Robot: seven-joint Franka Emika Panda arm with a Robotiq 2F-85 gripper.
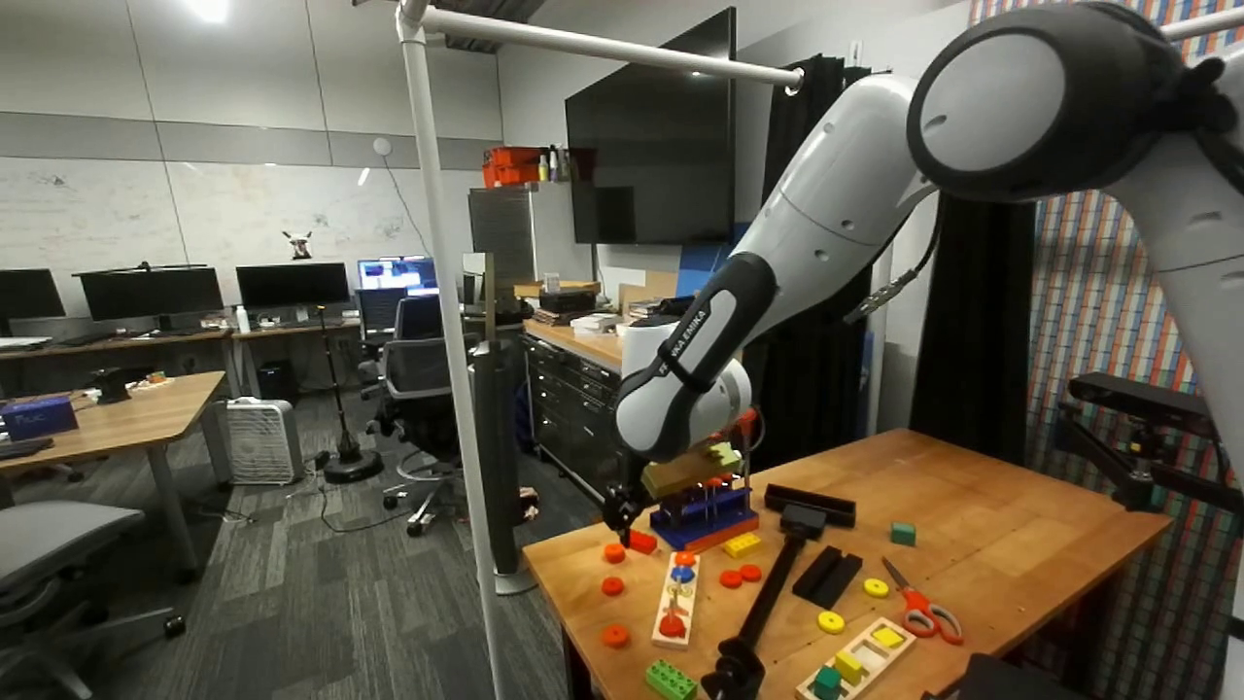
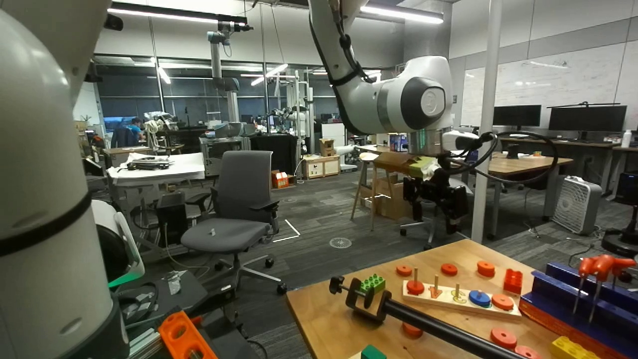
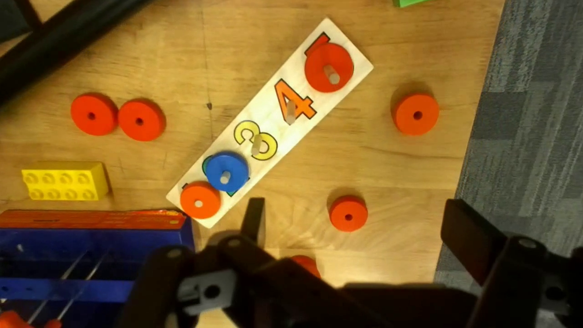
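My gripper stands open above the table's edge, its two black fingers wide apart and nothing held. In the wrist view a wooden peg board [image 3: 273, 117] lies diagonally, with a red disc [image 3: 322, 60] on its far peg, a blue disc [image 3: 222, 164] and an orange-red disc [image 3: 191, 194] at its near end. The pegs on the 4 and the 3 are bare. One loose red disc [image 3: 348, 213] lies on the wood well below, within the span between the fingers. Another disc [image 3: 304, 264] is partly hidden by the gripper's body. To the right sits an orange disc [image 3: 417, 115].
Two red discs [image 3: 141, 120] and a yellow brick [image 3: 65, 181] lie left of the board. A blue tool rack [image 3: 98, 235] with red-handled tools stands close beside the gripper. A black bar [image 3: 60, 46] crosses the table. Scissors [image 1: 927, 612] lie farther right.
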